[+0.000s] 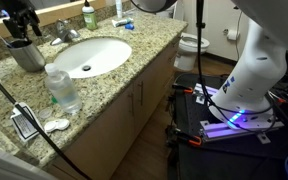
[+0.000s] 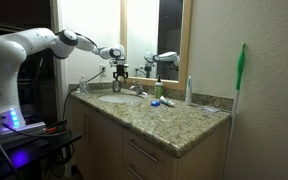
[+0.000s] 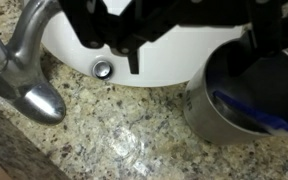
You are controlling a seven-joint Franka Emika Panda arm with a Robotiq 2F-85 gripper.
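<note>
A metal cup (image 3: pixel 209 120) stands on the granite counter beside the sink, with a blue stick (image 3: pixel 249 112) leaning inside it. My gripper is above it, its dark fingers apart. One finger (image 3: pixel 132 50) shows over the white sink, outside the cup; the other appears over the cup's mouth. Whether either touches the rim, I cannot tell. In exterior view 1 the same cup (image 1: pixel 27 57) is at the far left corner of the counter. From exterior view 2, the gripper (image 2: pixel 119 72) is small and dark at the counter's far end.
The white sink (image 1: pixel 92 57) and the metal faucet (image 3: pixel 34 95) lie close by. A clear bottle (image 1: pixel 62 90) and white items (image 1: pixel 56 125) stand on the near counter. A green bottle (image 2: pixel 158 92) and a white tube (image 2: pixel 189 92) stand by the mirror.
</note>
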